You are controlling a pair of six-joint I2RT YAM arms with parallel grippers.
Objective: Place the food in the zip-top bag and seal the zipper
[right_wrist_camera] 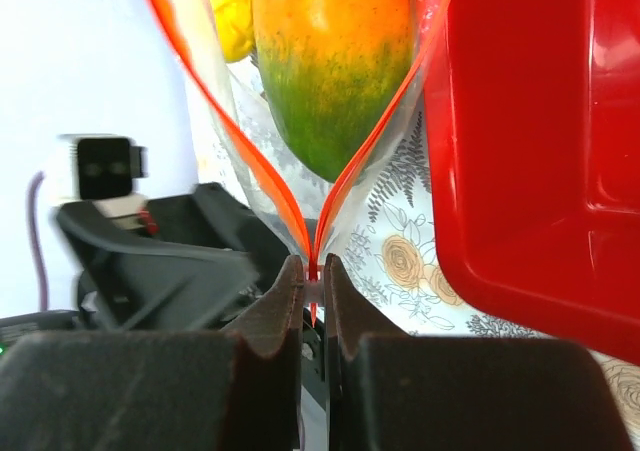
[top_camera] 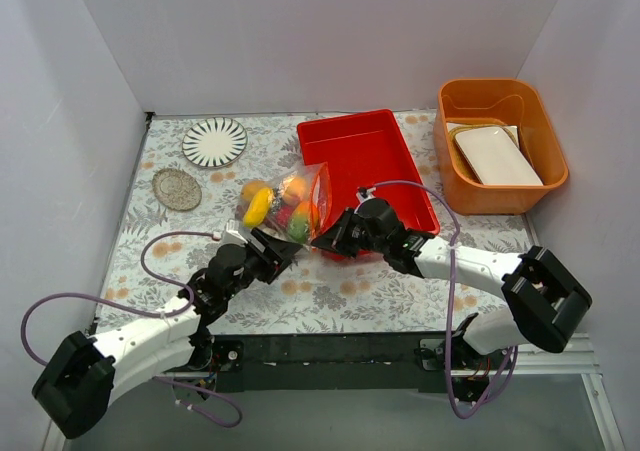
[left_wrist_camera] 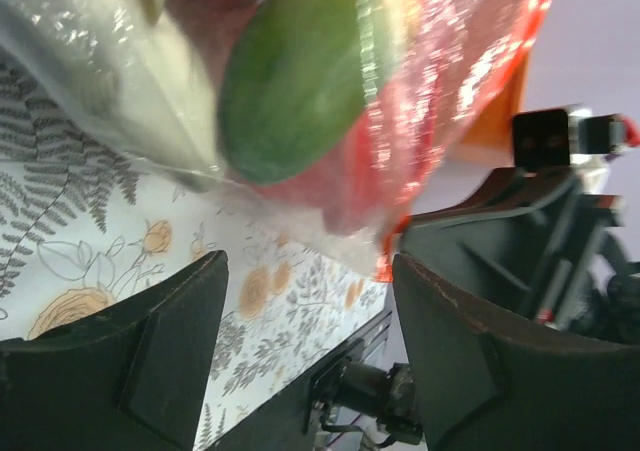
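The clear zip bag (top_camera: 285, 201) with orange zipper holds a yellow pepper (top_camera: 258, 205), orange fruits and a green-orange mango (right_wrist_camera: 330, 71). My right gripper is at the bag's near corner, fingertips close together on the orange zipper strips, which meet there. My left gripper stands open just in front of the bag's lower edge, with nothing between its fingers, close to the right gripper.
A red bin (top_camera: 355, 141) lies just to the right of the bag. An orange tub (top_camera: 545, 171) with white trays is at the back right. Two plates (top_camera: 213, 136) sit at the back left. The front table is clear.
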